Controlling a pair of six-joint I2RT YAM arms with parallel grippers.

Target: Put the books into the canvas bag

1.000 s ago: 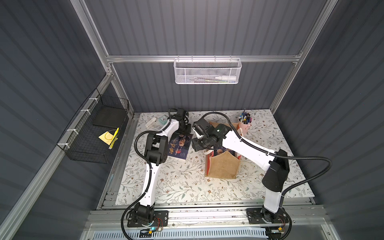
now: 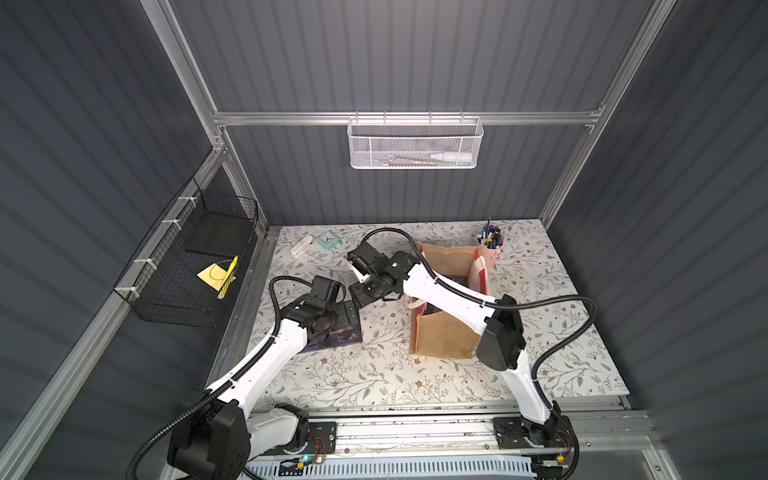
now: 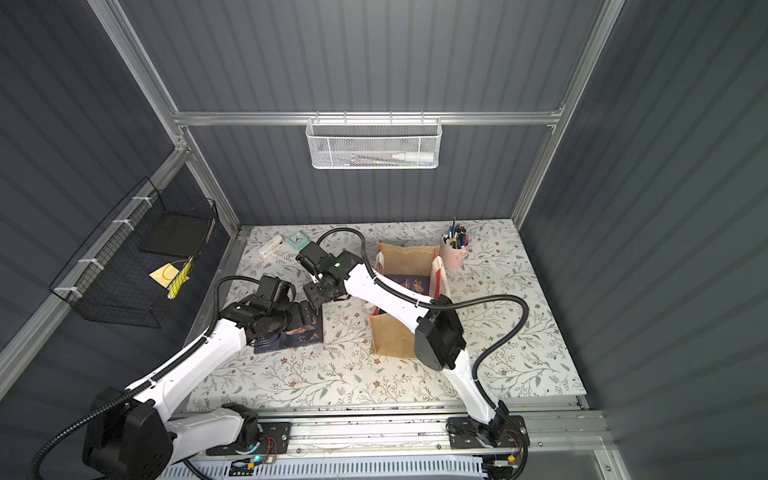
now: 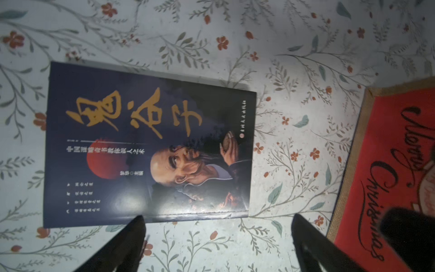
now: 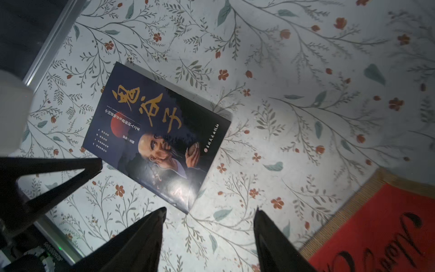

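A dark blue book (image 4: 113,163) with a bald man on its cover lies flat on the floral table (image 5: 299,113), left of the canvas bag (image 2: 445,336). The bag stands with a brown front and a red left side, another dark book (image 3: 409,281) inside. My left gripper hangs open over the table near the book's long edge, nothing between its fingers. My right gripper is above and to the right of the book, near the bag, its fingers apart with nothing between them.
A pink pen cup (image 3: 453,257) stands behind the bag. A white item (image 2: 301,246) and a teal item (image 2: 328,240) lie at the back left. A black wire basket (image 2: 160,288) hangs on the left wall; a white mesh basket (image 2: 414,144) on the back wall.
My left arm has pulled back toward the front left, and the book has shifted toward the front left and turned. My right arm has moved leftward from over the bag toward the book.
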